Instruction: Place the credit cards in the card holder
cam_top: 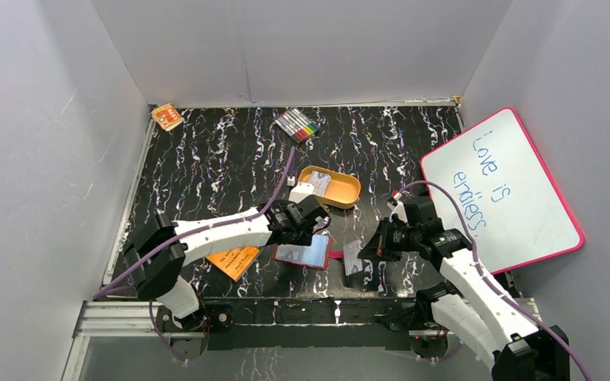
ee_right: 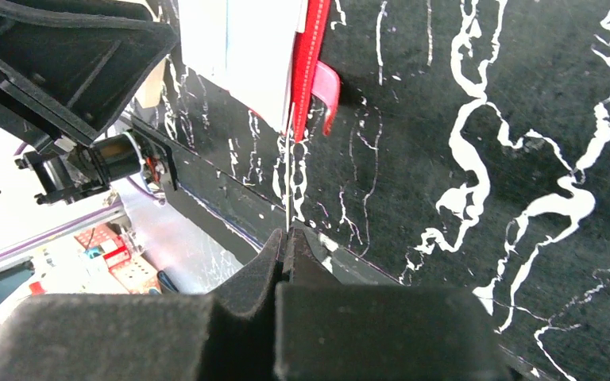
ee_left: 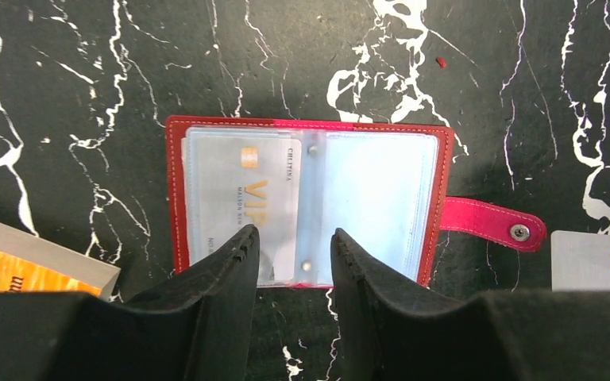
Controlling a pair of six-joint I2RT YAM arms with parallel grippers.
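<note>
The red card holder lies open, clear sleeves up, a silver VIP card in its left sleeve and its strap pointing right. Above it, my left gripper is open with empty space between the fingers. My right gripper is shut on a thin grey card, seen edge-on in the right wrist view and right of the holder in the top view. More cards lie in the orange tray, behind the holder.
An orange booklet lies left of the holder. Markers and a small orange packet are at the back. A whiteboard occupies the right side. The back-middle table is mostly clear.
</note>
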